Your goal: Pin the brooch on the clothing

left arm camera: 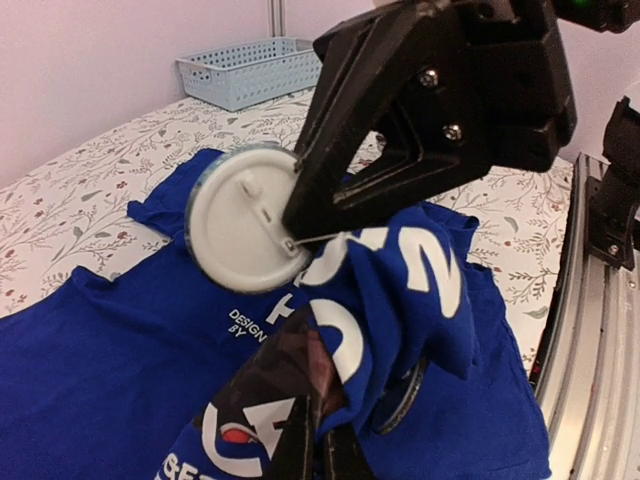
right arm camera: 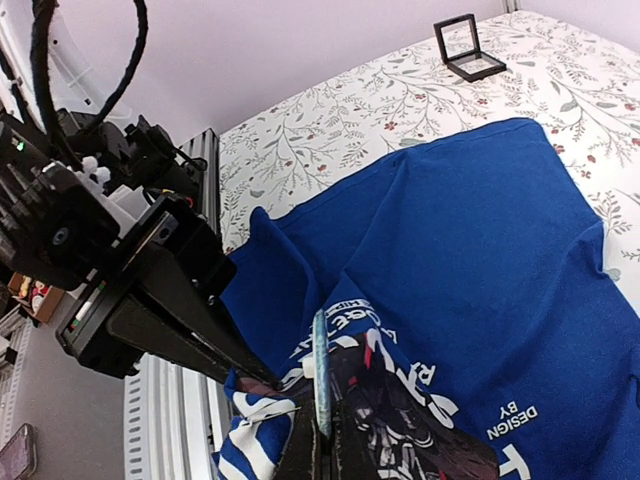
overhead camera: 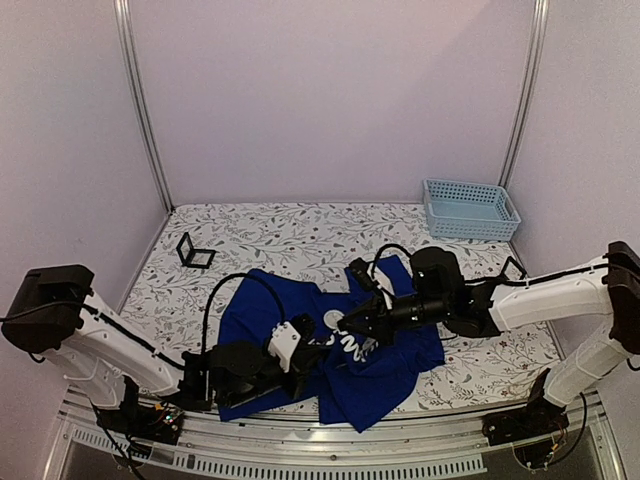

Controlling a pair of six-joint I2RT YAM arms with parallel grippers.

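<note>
The blue clothing [overhead camera: 375,385] lies spread on the table, its printed front bunched up between the two arms. My left gripper is shut on a raised fold of this cloth. The round white brooch [left arm camera: 235,225] stands on edge above the cloth, back side toward the left wrist camera, with my right gripper shut on its edge. From the brooch's back a thin pin [left arm camera: 322,238] reaches toward the lifted fold and meets its edge; whether it passes through the fabric I cannot tell. Edge-on, the brooch [right arm camera: 322,370] looks like a pale strip in the right wrist view.
At the back right is an empty light-blue basket [overhead camera: 470,212]. A small black frame stand [overhead camera: 195,252] sits at the back left. The patterned table [overhead camera: 300,235] behind the clothing is clear except for the basket and the frame stand. Both grippers are very close to each other.
</note>
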